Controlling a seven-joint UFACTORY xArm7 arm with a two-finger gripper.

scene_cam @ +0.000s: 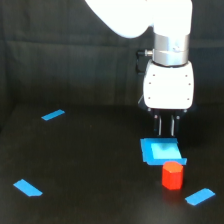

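My gripper (165, 127) points down at the right of the camera view, just behind a blue patch. A gap shows between its two dark fingers, and nothing is visible in it. On the dark table, the blue patch (149, 151) has a lighter blue square (166, 151) within it. In front of that patch stands a red block (172, 176) with a hexagonal outline, clear of the fingers.
Blue tape strips mark the table at the back left (53, 115), front left (27, 188) and front right (200, 197). Left and centre, the dark table (85, 155) is bare. A dark curtain (60, 60) hangs behind.
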